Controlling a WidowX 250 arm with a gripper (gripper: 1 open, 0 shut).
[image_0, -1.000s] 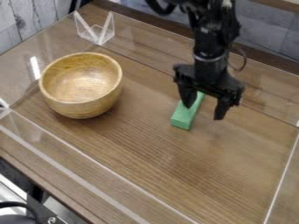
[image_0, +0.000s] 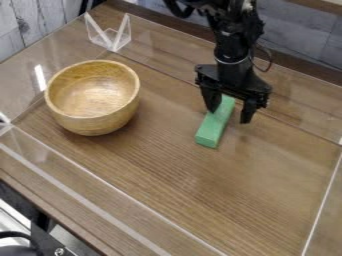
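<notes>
My gripper (image_0: 230, 100), black, is in the upper middle of the camera view, open, its fingers pointing down on either side of the far end of a green oblong object (image_0: 214, 130) lying on the wooden table (image_0: 187, 200). Whether the fingers touch it cannot be told.
A large yellow bowl (image_0: 94, 95) stands at the left. A small white wire-like object (image_0: 110, 35) sits at the back left. The front and right of the table are clear.
My gripper has moved slightly to the left. The green object stays in nearly the same place.
</notes>
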